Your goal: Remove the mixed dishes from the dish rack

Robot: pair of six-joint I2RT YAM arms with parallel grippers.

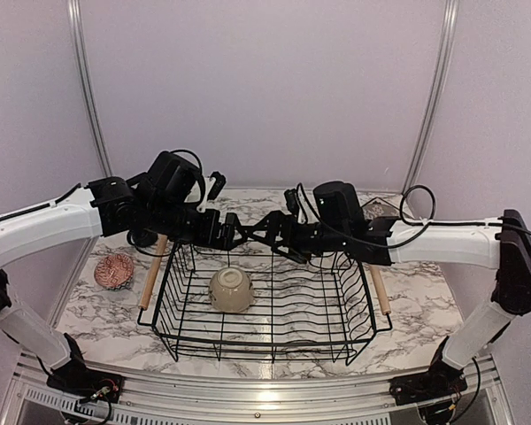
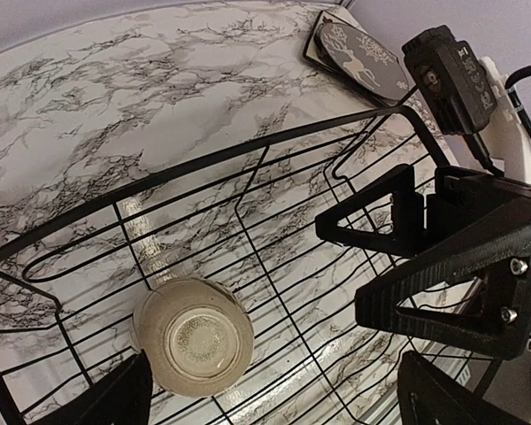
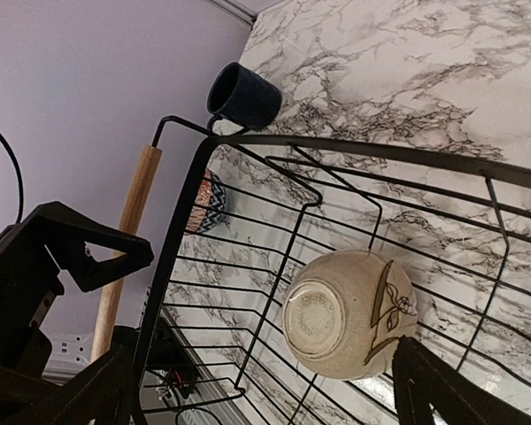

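A beige bowl (image 1: 232,290) lies upside down in the left part of the black wire dish rack (image 1: 264,342). Its foot ring faces up in the left wrist view, where the bowl (image 2: 195,338) is below the open fingers. Brown leaf marks show on the bowl (image 3: 352,314) in the right wrist view. My left gripper (image 1: 234,232) and right gripper (image 1: 279,235) are close together over the rack's back part, above and behind the bowl. Both are open, with nothing held.
Left of the rack sit a patterned red bowl (image 1: 114,271) and a dark blue mug (image 3: 245,96). Decorated flat pieces (image 2: 365,58) stand beyond the rack's right back corner. Wooden handles (image 1: 155,273) flank the rack. The counter behind it is clear but for the decorated flat pieces.
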